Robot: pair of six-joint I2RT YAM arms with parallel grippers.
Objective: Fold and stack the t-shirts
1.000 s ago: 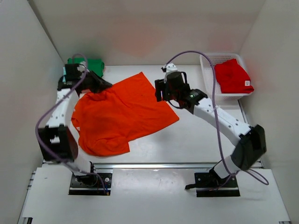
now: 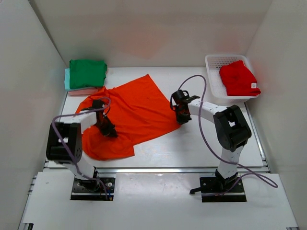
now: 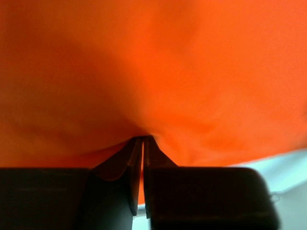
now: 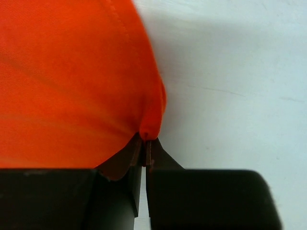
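Observation:
An orange-red t-shirt point(image 2: 144, 110) lies spread and rumpled across the left and middle of the table. At its right corner my right gripper point(image 2: 182, 120) is shut; the right wrist view shows a bunched edge of orange cloth point(image 4: 152, 120) pinched between its fingertips. My left gripper point(image 2: 113, 134) is low over the lower left part of the shirt. In the left wrist view its fingers point(image 3: 152, 153) are together, tips against the orange cloth point(image 3: 201, 86); no pinched fold shows clearly. Folded green point(image 2: 87, 73) and light blue point(image 2: 67, 81) shirts are stacked at the back left.
A white basket point(image 2: 211, 67) with a red garment point(image 2: 238, 79) inside stands at the back right. A pink folded cloth point(image 2: 82, 92) shows at the bottom of the stack. Bare white table point(image 2: 163, 151) lies in front of the shirt.
My left gripper has come from the stack down to the shirt's lower part. The right gripper has lowered to the shirt's right corner and is now shut on it.

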